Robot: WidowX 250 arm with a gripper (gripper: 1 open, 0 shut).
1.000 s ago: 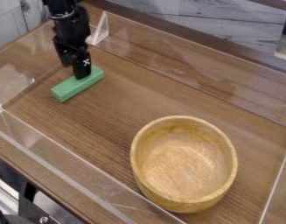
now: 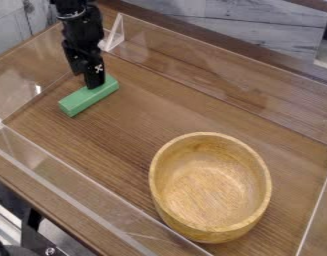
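The black gripper (image 2: 90,68) hangs at the upper left, its fingers low over the upper end of a green rectangular block (image 2: 88,97) lying on the wooden surface. The gripper is open; whether its fingertips touch the block cannot be told at this size.
A large pale yellow oval bowl (image 2: 210,185) stands at the lower right. The wooden floor of the workspace (image 2: 206,80) is bare across the middle and upper right, with clear walls along the left side.
The gripper has shifted very slightly over the block's upper end. The block looks essentially where it was.
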